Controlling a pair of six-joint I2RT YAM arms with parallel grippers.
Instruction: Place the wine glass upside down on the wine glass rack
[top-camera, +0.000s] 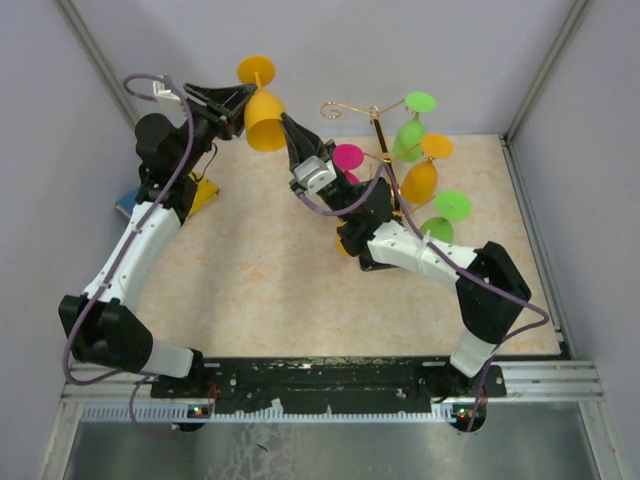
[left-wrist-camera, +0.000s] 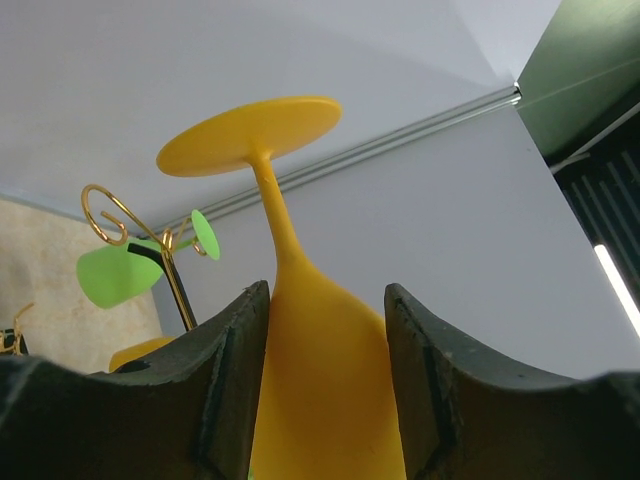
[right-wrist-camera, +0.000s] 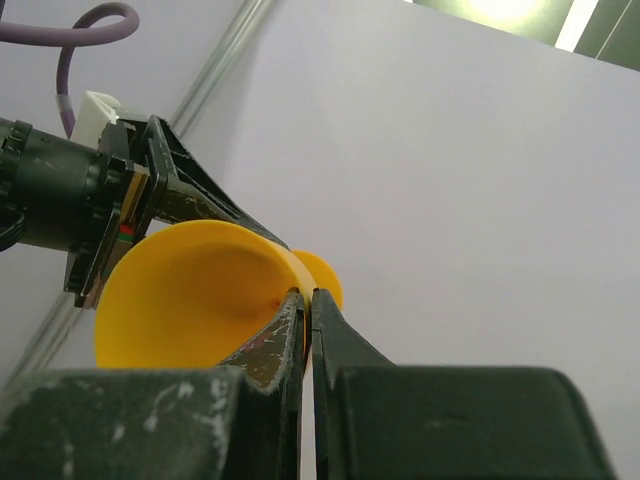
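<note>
An orange wine glass (top-camera: 264, 120) is held on its side above the table's back left, base toward the back, between both grippers. My left gripper (top-camera: 240, 100) has its fingers either side of the bowl (left-wrist-camera: 330, 390), near the stem; whether they press on it is unclear. My right gripper is shut on the bowl's rim, shown in the right wrist view. The gold rack (top-camera: 347, 106) stands right of centre, partly hidden behind my right arm, with green, orange and pink glasses hanging upside down on it.
Blue and yellow flat items (top-camera: 205, 196) lie at the left of the table, partly under my left arm. The tabletop (top-camera: 250, 280) is bare at front left. Walls enclose the sides and back.
</note>
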